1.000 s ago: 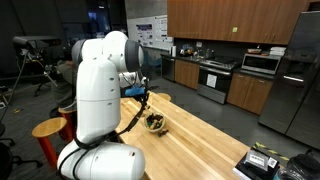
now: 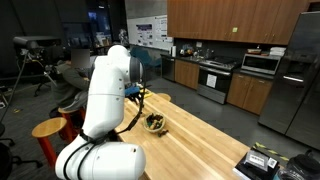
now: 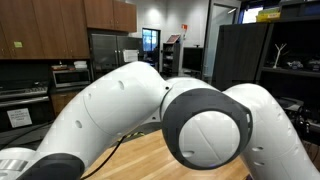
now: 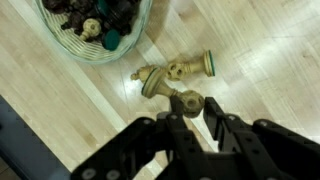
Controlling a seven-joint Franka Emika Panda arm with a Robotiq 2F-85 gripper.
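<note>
In the wrist view my gripper is shut on a light wooden chess piece (image 4: 158,85). Its rounded end sits between the fingertips, and its wider disc end points up and left. A second light chess piece (image 4: 188,69) lies on its side on the table just beyond. The held piece overlaps it in this view, so I cannot tell whether they touch. Up and to the left stands a round woven basket (image 4: 66,42) containing several dark pieces and a light one.
The pale wooden table (image 2: 205,150) has wide clear room to the right of the basket. Black items (image 2: 258,163) lie near its front right edge. A dark area beyond the table's edge fills the wrist view's lower left corner.
In exterior view 1 the upper part of my arm has shifted slightly right and lower. The basket stays in place.
</note>
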